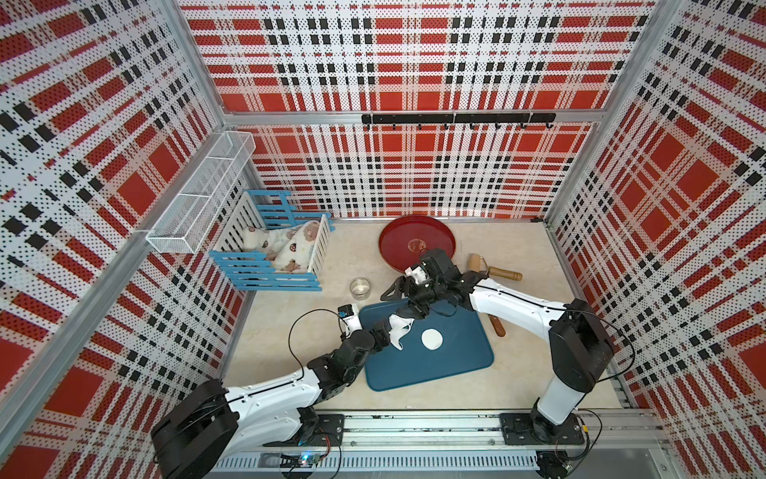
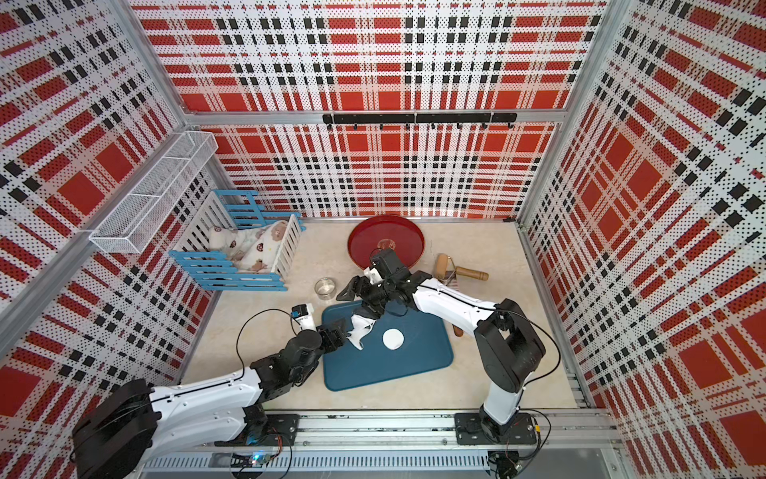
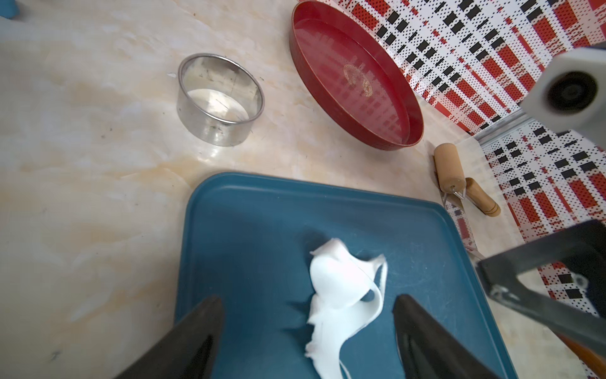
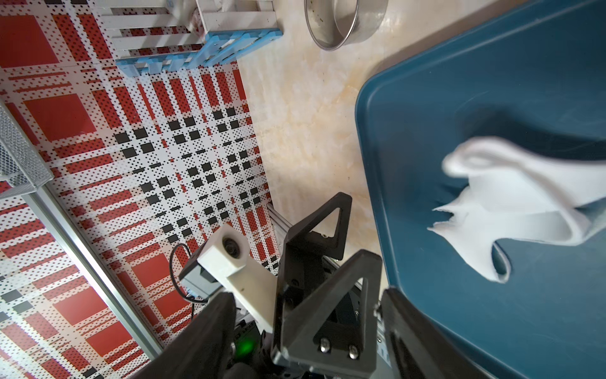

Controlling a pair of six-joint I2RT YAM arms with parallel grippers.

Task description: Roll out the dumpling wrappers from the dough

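Note:
A round white wrapper (image 1: 431, 339) lies on the blue mat (image 1: 431, 367), with a crumpled, torn sheet of white dough (image 3: 341, 281) to its left. My left gripper is open above the left part of the mat, nothing between its fingers. My right gripper hangs open over the dough sheet, close to the left one, also empty. A steel ring cutter (image 3: 221, 126) stands on the table just behind the mat.
A red round tray (image 1: 416, 227) sits at the back. A wooden roller lies at the right. A blue-and-white crate (image 1: 263, 281) with printed cloth bedding stands back left, under a wire basket (image 1: 191, 207). The table's left front is clear.

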